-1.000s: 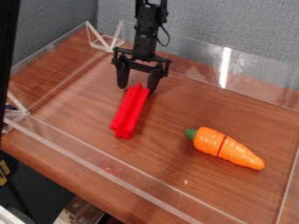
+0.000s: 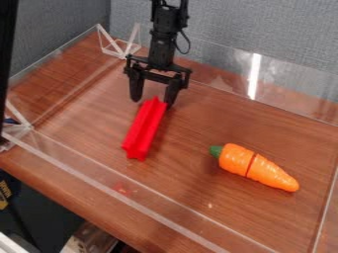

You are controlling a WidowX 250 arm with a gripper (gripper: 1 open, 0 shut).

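My black gripper (image 2: 153, 87) hangs at the back middle of the wooden table, its fingers apart and pointing down at the far end of a long red bar (image 2: 142, 130). The bar lies on the table, running from beneath the gripper toward the front left; whether a fingertip touches it I cannot tell. An orange toy carrot (image 2: 254, 168) with a green top lies to the right.
Clear plastic walls border the wooden table (image 2: 199, 212). A white bracket stands at the back left corner. The table's middle and back right are mostly clear.
The red bar has shifted slightly toward the front left, with my gripper moving very slightly the same way. The carrot has not moved.
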